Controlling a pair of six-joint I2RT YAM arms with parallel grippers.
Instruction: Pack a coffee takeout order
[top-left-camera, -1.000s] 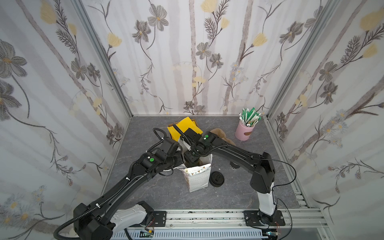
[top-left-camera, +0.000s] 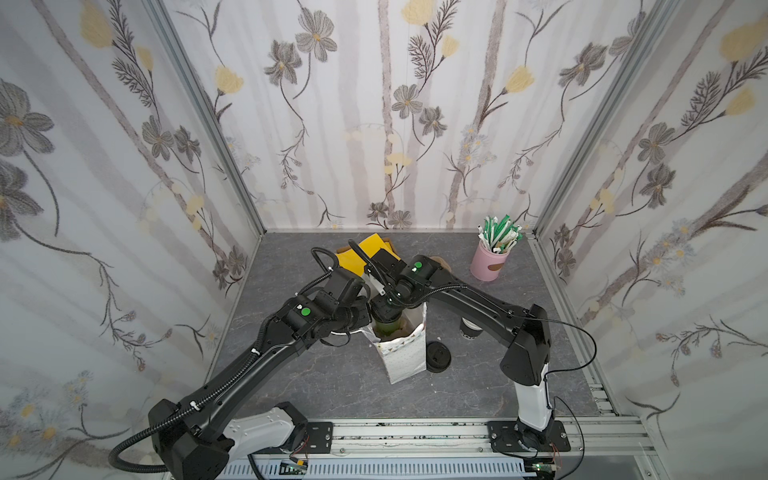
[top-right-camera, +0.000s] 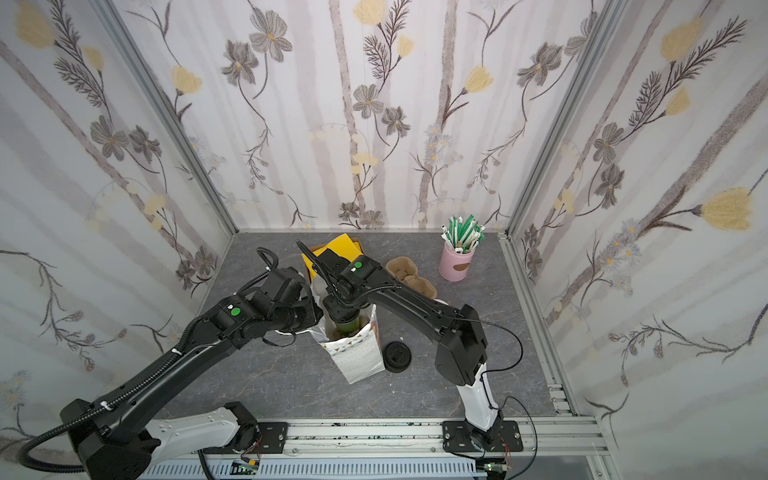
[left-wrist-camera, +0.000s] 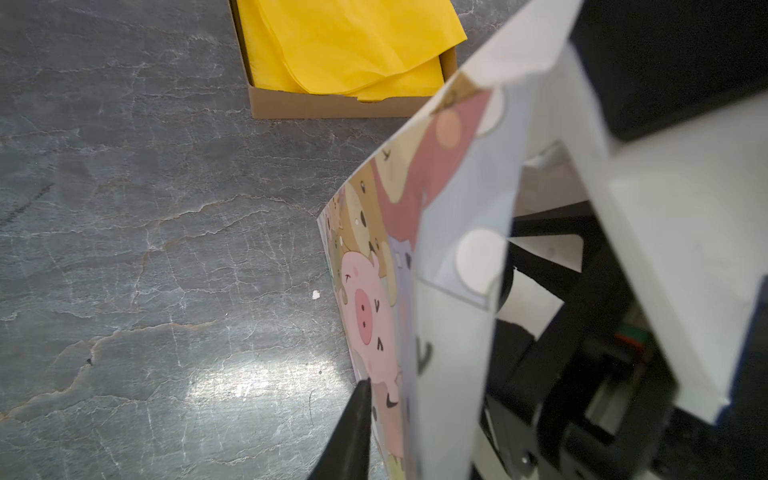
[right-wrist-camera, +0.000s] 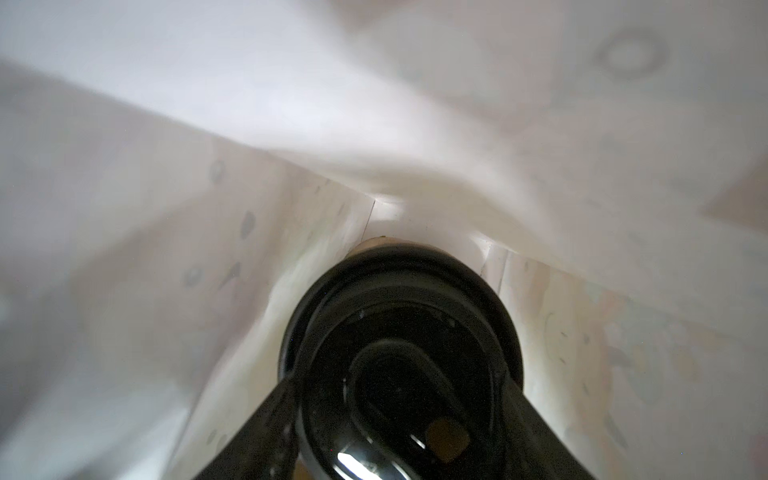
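Note:
A white, patterned paper bag (top-left-camera: 405, 360) stands open on the table, tilted slightly. In its mouth is a cup with a green body (top-left-camera: 389, 327) and a glossy black lid (right-wrist-camera: 400, 320). My right gripper reaches into the bag, shut on this cup, one finger on each side of the lid. My left gripper (top-left-camera: 368, 317) is at the bag's left rim; in the left wrist view the bag wall (left-wrist-camera: 384, 320), printed with a pink pig, runs past a dark finger (left-wrist-camera: 352, 436) outside it. The fingers stand partly apart; the other finger is mostly hidden.
Behind the bag, a cardboard box holds yellow napkins (left-wrist-camera: 352, 48). A loose black lid (top-left-camera: 437, 357) lies right of the bag. Further back are a brown cup carrier (top-right-camera: 409, 276) and a pink cup (top-right-camera: 453, 264) of green-and-white sticks. The right front table is clear.
My right gripper has risen a little, and the green cup body now shows in the bag mouth. The bag and loose lid have shifted slightly right. The left gripper has moved slightly right.

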